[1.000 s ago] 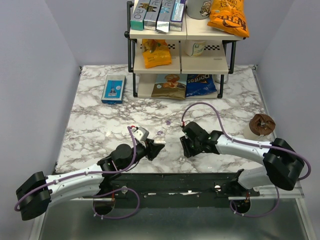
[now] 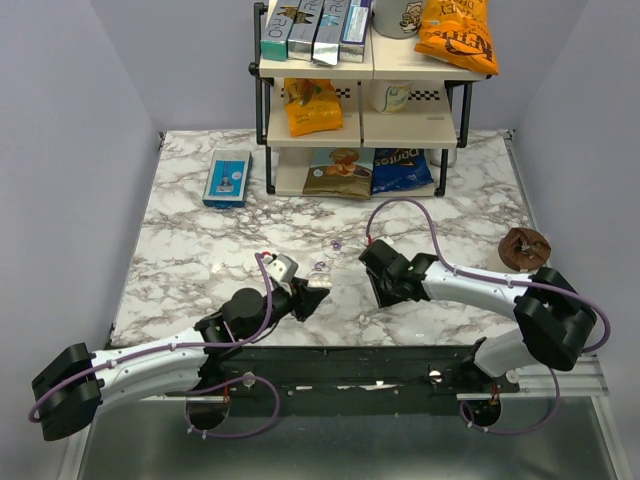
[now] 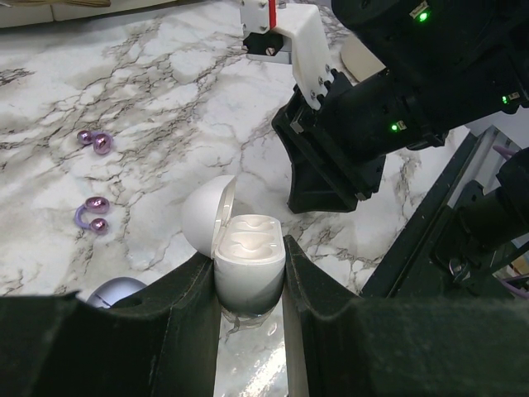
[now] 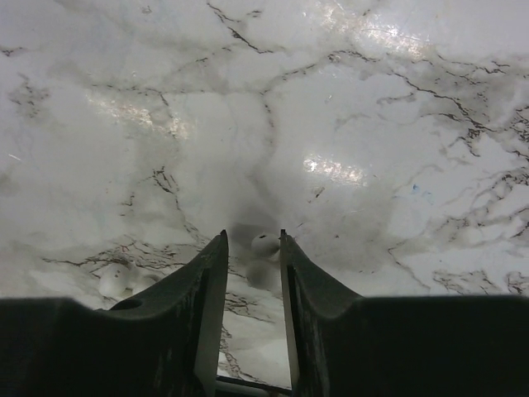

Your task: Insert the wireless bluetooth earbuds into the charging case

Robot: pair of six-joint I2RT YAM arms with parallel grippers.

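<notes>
In the left wrist view, my left gripper is shut on the white charging case, whose lid stands raised. Two purple clip-shaped earbuds, a farther one and a nearer one, lie on the marble table. From above, both earbuds appear just behind the case. My right gripper points down, to the right of the case, its fingers apart. In the right wrist view, a small pale round spot shows between the fingertips; what it is, I cannot tell.
A shelf rack with snack bags and boxes stands at the back. A blue box lies at the back left, and a brown round-topped object sits at the right, close to my right arm. Much of the table's left side is bare.
My right arm has shifted slightly toward the back, and its gripper has turned a little. The left gripper, the case and the earbuds have stayed where they were.
</notes>
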